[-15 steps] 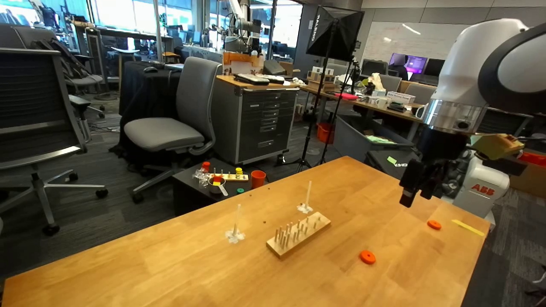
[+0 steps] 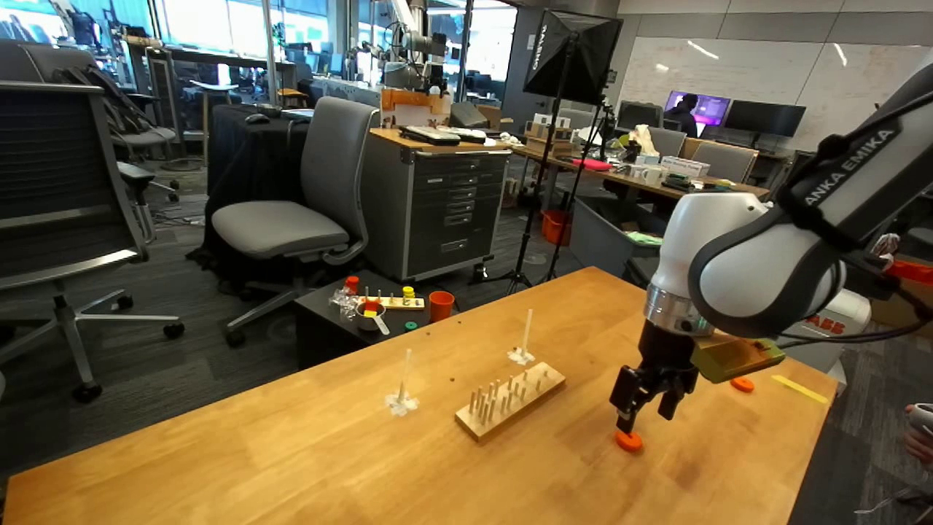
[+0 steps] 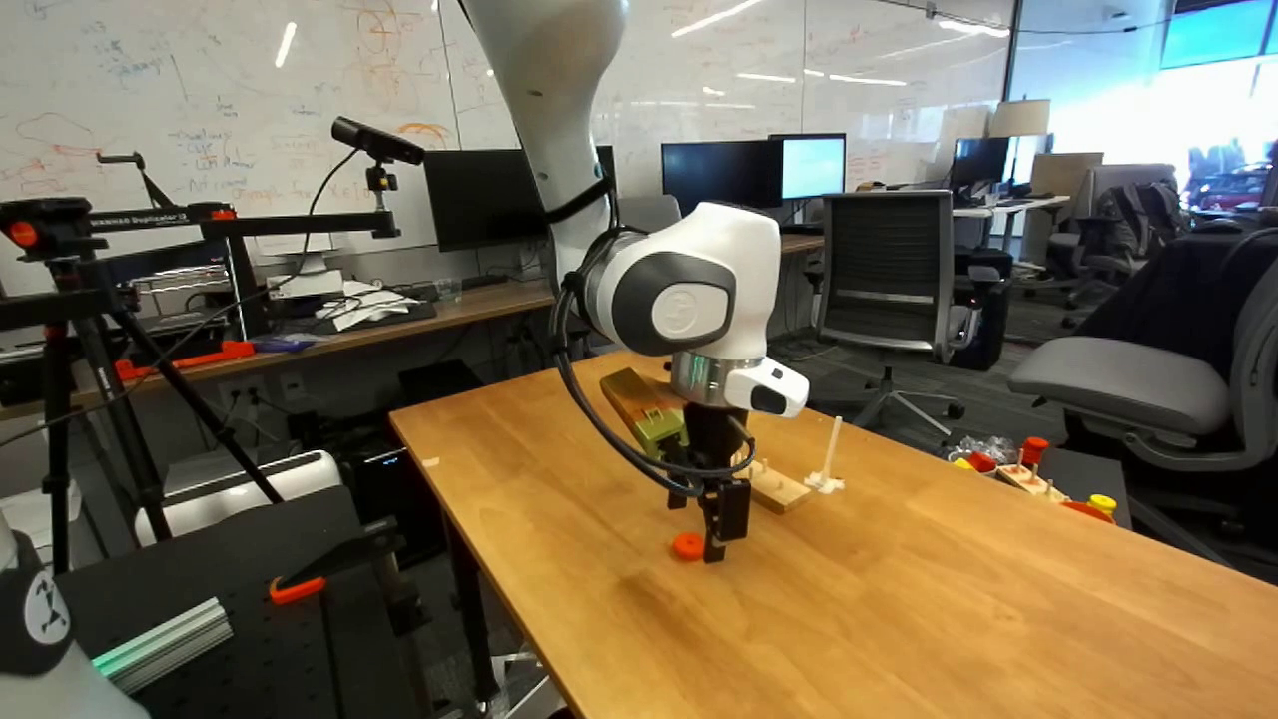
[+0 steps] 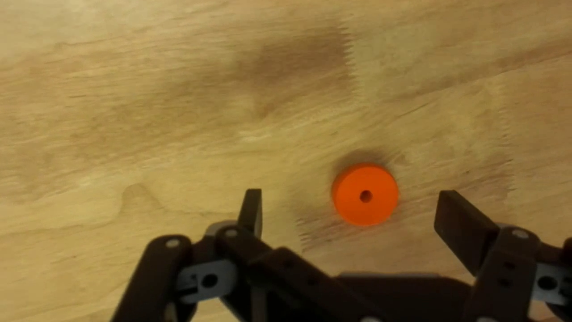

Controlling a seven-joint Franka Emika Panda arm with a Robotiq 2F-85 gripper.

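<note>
An orange disc (image 4: 365, 195) with a small centre hole lies flat on the wooden table. In the wrist view it sits between my gripper's (image 4: 348, 206) two spread fingers, nearer the right one and touching neither. The gripper (image 2: 643, 418) is open and low over the table, with its fingertips just above the same orange disc (image 2: 629, 440). From the other side, a finger (image 3: 715, 545) hangs right beside the orange disc (image 3: 688, 546). A second orange disc (image 2: 742, 384) lies toward the table's right end.
A wooden peg board (image 2: 509, 402) with several pegs lies left of the gripper. Two thin upright rods, one nearer (image 2: 403, 378) and one farther (image 2: 526, 337), are fixed to the table. Bare tabletop (image 2: 262, 437) spreads to the left. A yellow strip (image 2: 799, 389) marks the right end.
My gripper has come down and to the left in the first exterior view, from high over the table's right side to just above the nearer orange disc. The discs have not moved.
</note>
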